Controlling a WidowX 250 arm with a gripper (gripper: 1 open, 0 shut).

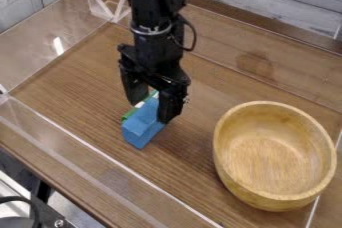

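My black gripper (150, 92) hangs at the centre of the camera view, its open fingers low over a blue block (142, 127). A green object (134, 114) lies just left of and behind the block, partly hidden by the gripper. Whether the fingers touch the block is unclear.
A large yellow bowl (273, 172) sits at the front right of the wooden table. Dark cables show at the lower left edge. The left and back of the tabletop are mostly clear.
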